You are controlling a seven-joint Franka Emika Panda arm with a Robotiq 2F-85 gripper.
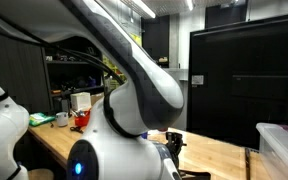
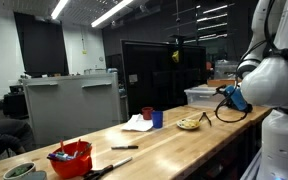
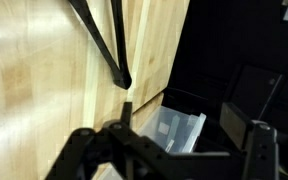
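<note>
Black tongs point(image 3: 121, 72) lie on the wooden tabletop in the wrist view, their two arms spreading from a joined end. My gripper is at the bottom of that view, its dark fingers apart, with no object visibly held between them. In exterior view 2 the tongs point(image 2: 205, 116) stand out as a dark V beside a yellow plate point(image 2: 190, 124); my arm reaches in from the right, with the blue and black gripper near the clear bin. My own arm point(image 1: 134, 90) covers much of exterior view 1.
A clear plastic bin point(image 3: 174, 128) stands past the table edge. Farther along the table are a blue cup point(image 2: 157, 119), a red cup point(image 2: 147, 112), a white cloth point(image 2: 137, 124) and a red bowl point(image 2: 71, 163) holding items. Bare wood lies in the table's middle.
</note>
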